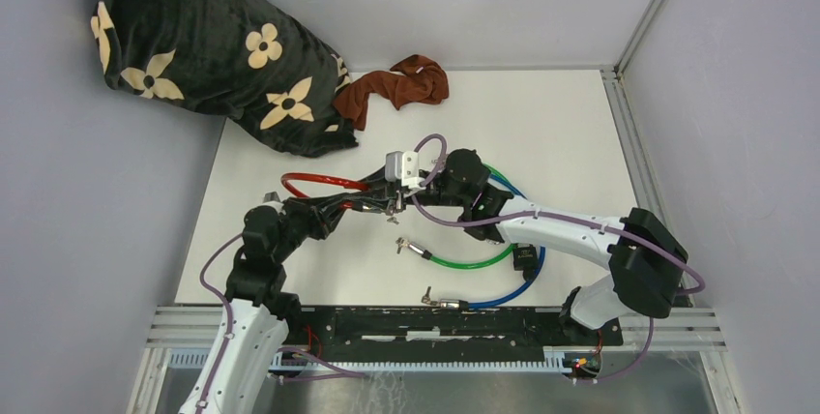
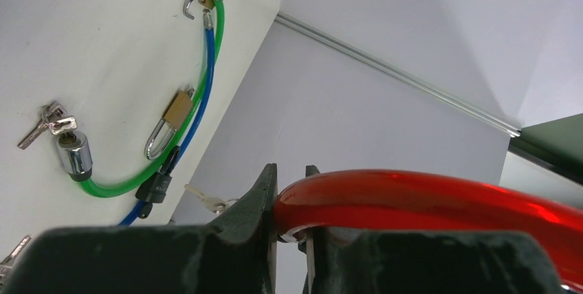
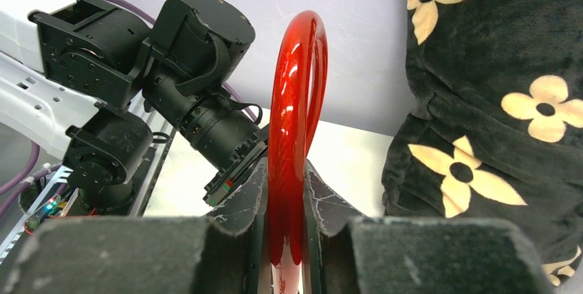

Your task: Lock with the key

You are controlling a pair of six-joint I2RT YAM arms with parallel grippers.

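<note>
A red cable lock (image 1: 324, 179) arches in the air at the centre-left of the table. In the right wrist view, my right gripper is shut on the red cable, whose loop stands up between its fingers. My left gripper is at the other end of the same cable, near its metal part. There the red cable passes between the fingers and bends across the right one; how firmly they press on it is unclear. Beyond the left finger hangs a key (image 2: 210, 199). In the top view the two grippers are close together, hiding most of the lock ends.
On the table lie a green cable lock (image 1: 469, 265) and a blue cable lock (image 1: 508, 297), each with keys, plus brass padlocks (image 2: 176, 110). A brown cloth (image 1: 416, 82) and a dark flowered cushion (image 1: 227, 42) sit at the back left.
</note>
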